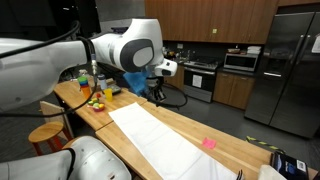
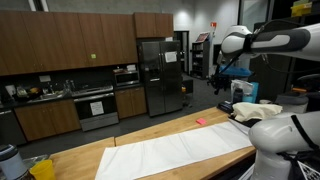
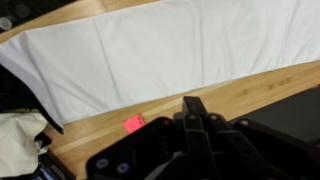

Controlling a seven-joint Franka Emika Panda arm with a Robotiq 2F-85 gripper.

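Note:
My gripper is above the wooden table, well clear of its surface. In the wrist view its dark fingers come together at the tips, and nothing shows between them. A long white cloth (image 3: 175, 60) lies flat on the table, a few small creases in it. Just off the cloth's edge, on bare wood, is a small pinkish-red object (image 3: 133, 123), also visible in exterior view 1 as a red patch (image 1: 208, 143). Below and to the left of the fingertips in the wrist view, it stands apart from the gripper.
Several coloured items, among them a yellow container (image 2: 43, 170), stand at one end of the table. Black and cream cloth-like items (image 3: 20, 140) lie at the other. A stool (image 1: 46, 135) is beside the table. The wooden strip (image 3: 240, 100) is mostly bare.

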